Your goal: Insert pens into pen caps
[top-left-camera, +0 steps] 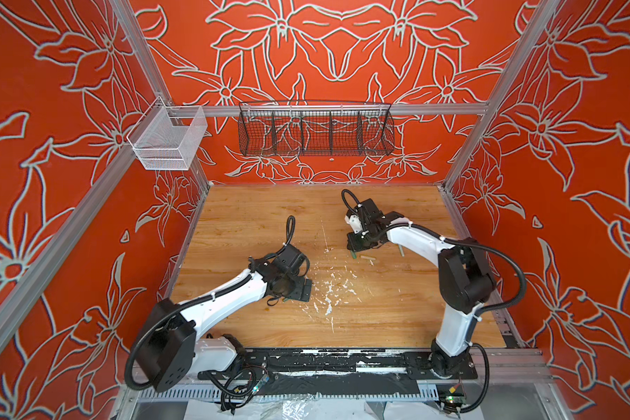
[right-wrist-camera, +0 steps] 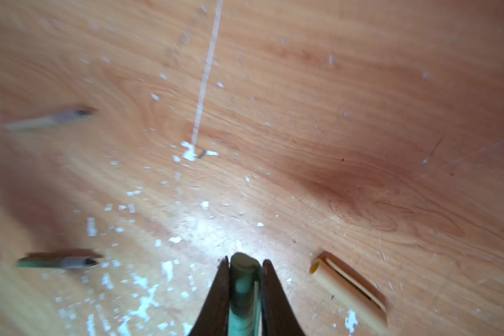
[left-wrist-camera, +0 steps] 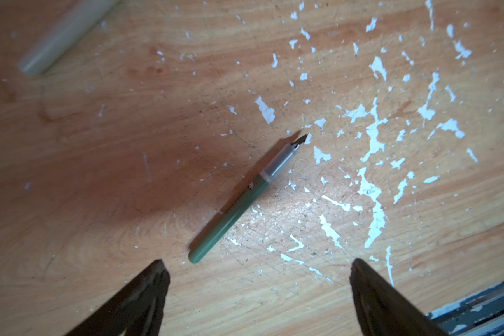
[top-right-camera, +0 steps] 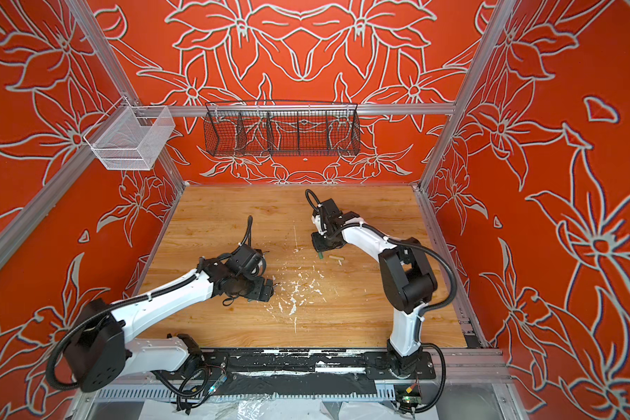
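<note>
A green pen (left-wrist-camera: 229,215) with its nib exposed lies on the table under my left gripper, whose fingers are open and empty. A pale pen lies partly in view beyond it; the right wrist view shows it too (right-wrist-camera: 44,120). My right gripper has a green pen cap (right-wrist-camera: 243,280) upright between its fingers, just above the table. To its right lies a beige cap (right-wrist-camera: 344,288).
A light thin piece lies right of my right gripper (top-left-camera: 401,250). Black and white wire baskets (top-left-camera: 315,133) hang on the frame at back and left. The table (top-left-camera: 252,210) is clear at the back.
</note>
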